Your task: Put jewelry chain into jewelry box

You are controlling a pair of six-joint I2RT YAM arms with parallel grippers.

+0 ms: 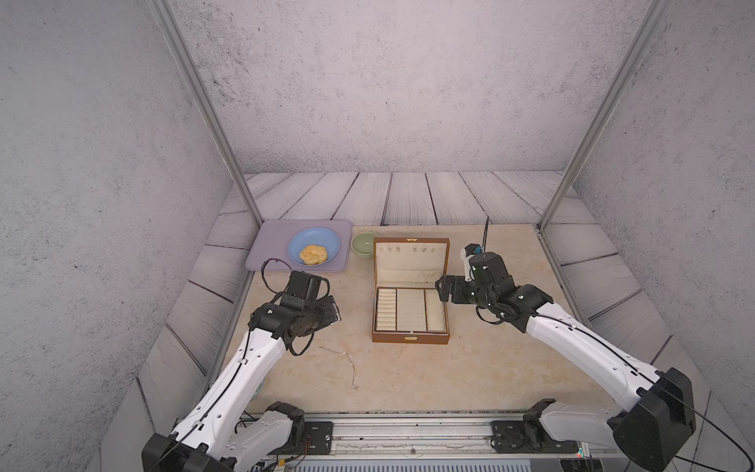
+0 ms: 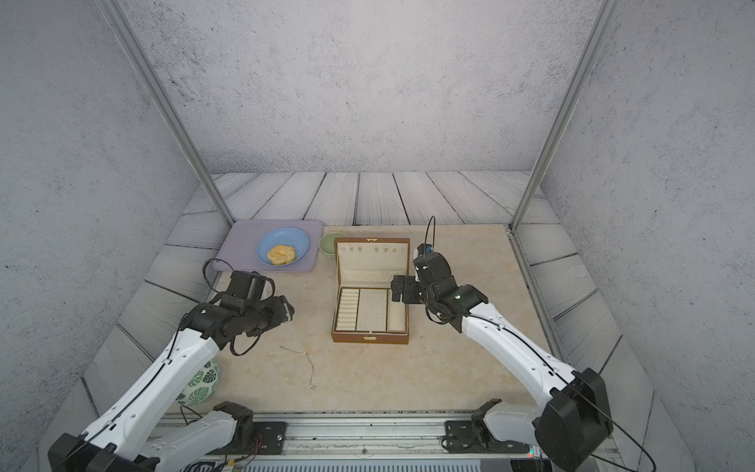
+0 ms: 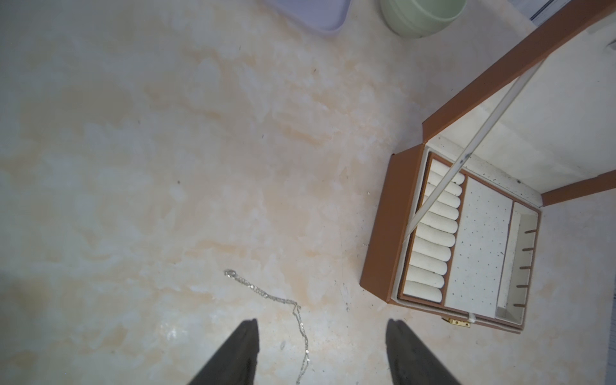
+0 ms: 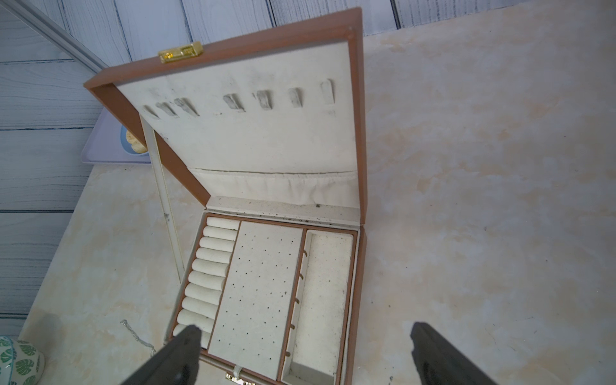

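Observation:
An open brown jewelry box [image 1: 410,338] with cream compartments and raised lid stands mid-table. A silver chain lies on the table left of it, also visible at the lower left of the right wrist view. My left gripper hangs above the table near the chain, fingers apart with nothing between them. My right gripper is over the box's right part, open and empty; no chain shows inside the box.
A purple tray [image 2: 236,244] with a blue plate of yellow food is at the back left, beside a green bowl [image 3: 423,12]. A leaf-patterned object [image 2: 196,381] sits at the front left. The table's right side is clear.

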